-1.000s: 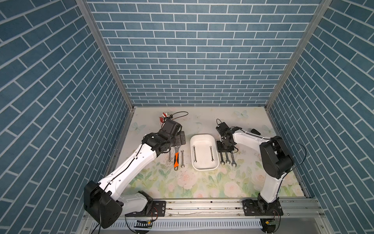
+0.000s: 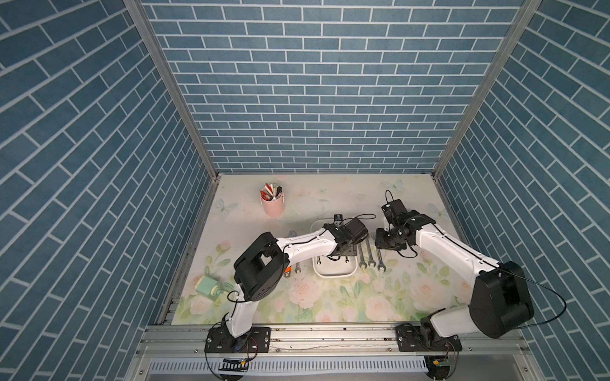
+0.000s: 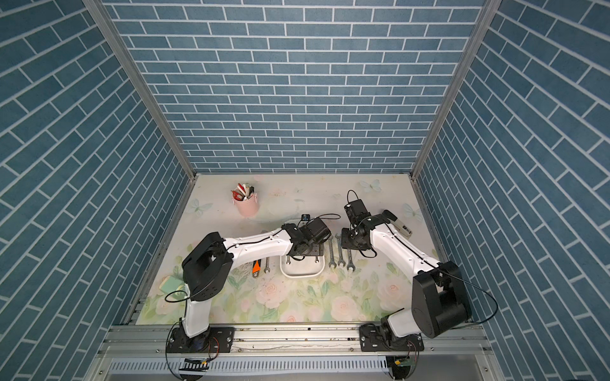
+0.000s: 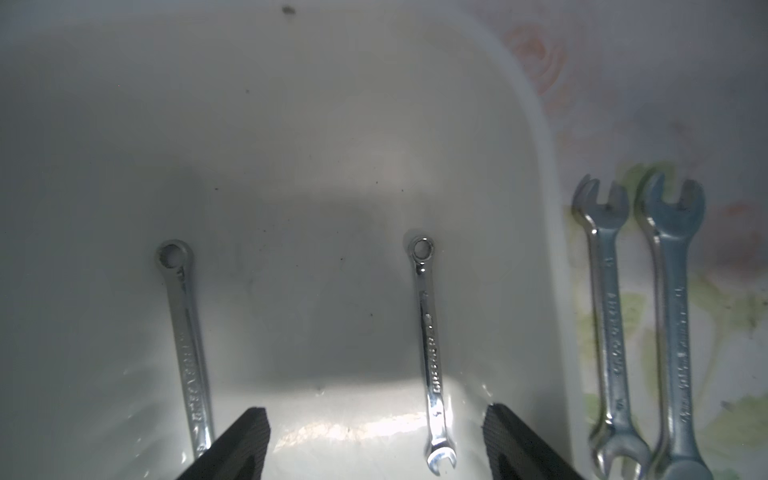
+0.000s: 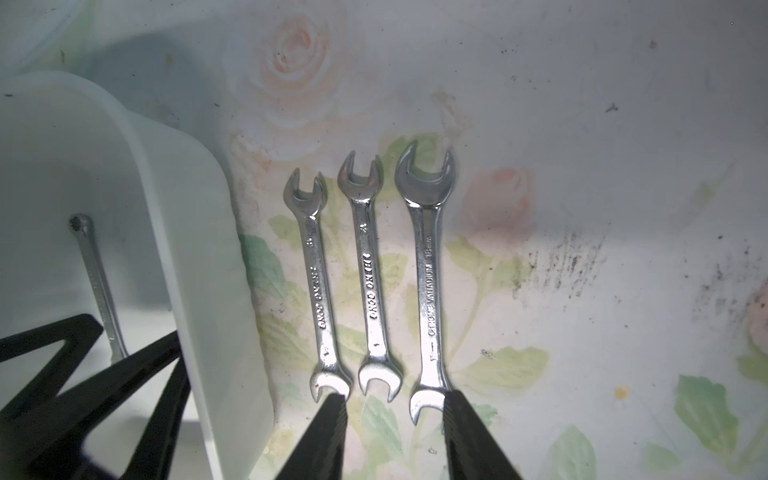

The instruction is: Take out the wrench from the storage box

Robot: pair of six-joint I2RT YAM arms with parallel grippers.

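Two small silver wrenches lie inside the white storage box point(image 2: 335, 275). In the left wrist view, the left wrench point(image 4: 185, 344) is near one side and the right wrench point(image 4: 430, 344) nearer the opposite wall. Over the box hangs my left gripper, open and empty, its fingers spread to either side of the right wrench's lower end. My right gripper is above the table to the right of the box, its fingers apart with nothing held. Beneath it in the right wrist view lies a large wrench point(image 5: 428, 280).
Two more wrenches lie beside the large one, a middle wrench point(image 5: 369, 280) and a left one point(image 5: 317, 288). An orange-handled tool point(image 3: 256, 268) and a wrench point(image 3: 267, 263) lie left of the box. A pink cup of tools point(image 2: 273, 205) stands behind. The right front table is clear.
My left arm has swung right, from over the tools left of the box to over the box. My right gripper has moved to the right, away from the box.
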